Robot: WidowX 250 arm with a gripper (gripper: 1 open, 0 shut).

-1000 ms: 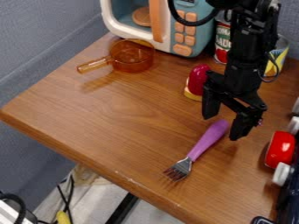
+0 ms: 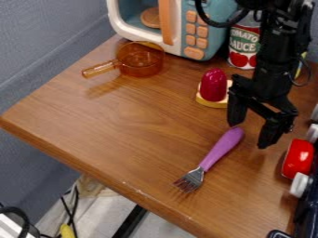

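My black gripper (image 2: 254, 132) hangs over the right side of the wooden table, its fingers open and apart, with nothing seen between them. A purple-handled fork (image 2: 217, 152) lies just below and left of it, tines toward the front left. A red object on a yellow base (image 2: 213, 85) stands behind and left of the gripper.
A toy microwave (image 2: 200, 33) and cans (image 2: 244, 48) stand at the back. An orange pan (image 2: 139, 59) sits at back left. A red cylinder (image 2: 298, 159) and dark items line the right edge. The left and middle table is otherwise clear.
My gripper has moved slightly to the right over the last second, and its arm shifted right with it. The objects on the table look unmoved.
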